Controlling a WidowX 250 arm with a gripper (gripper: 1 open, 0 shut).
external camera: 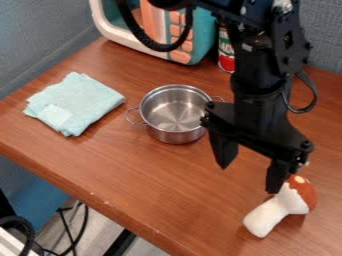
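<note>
My black gripper (249, 167) hangs open over the wooden table (147, 200), its two fingers wide apart with nothing seen between them. A toy mushroom (274, 212) with a white stem and red spotted cap lies on its side at the right front, just below my right finger; whether they touch I cannot tell. A small steel pot (174, 127) with side handles stands left of the gripper, and a folded pale blue cloth (74, 100) lies at the left.
A toy kitchen appliance (134, 25) in white, teal and orange stands at the back, beside a red-and-white can (226, 55) partly behind the arm. The table's left front is clear; cables hang beyond its edge.
</note>
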